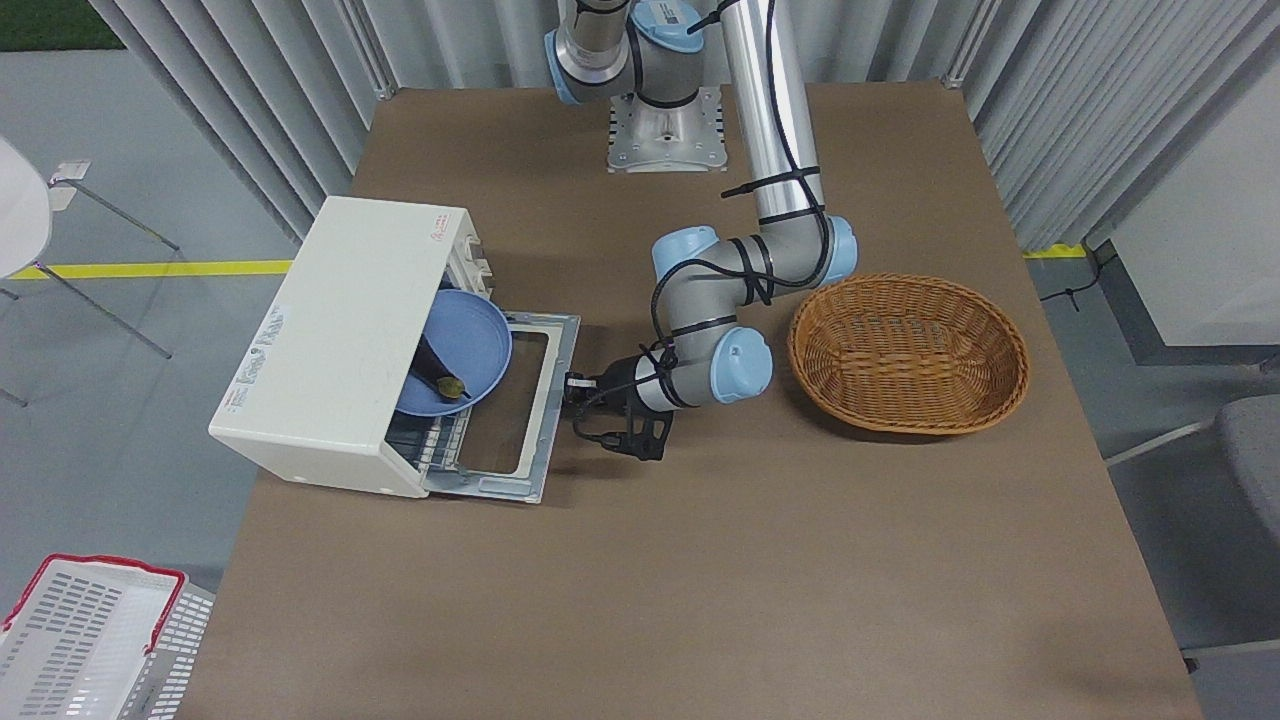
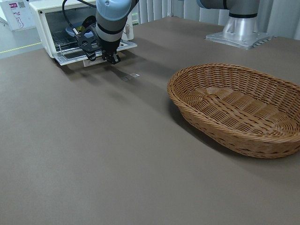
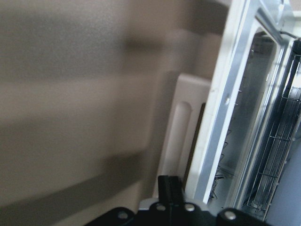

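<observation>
A white toaster oven [image 1: 324,336] lies with its glass door [image 1: 535,456] folded down flat. Inside it a blue plate [image 1: 468,324] holds a dark eggplant [image 1: 434,370]. My black gripper is down at the outer edge of the door, by the pale handle [image 3: 185,120] in the wrist view. Its fingertips appear close together against the lower end of that handle; whether anything is between them is hidden.
An empty wicker basket [image 1: 908,354] stands to the right of the arm. The near half of the brown table [image 1: 708,576] is clear. The arm's base [image 1: 666,144] is at the back.
</observation>
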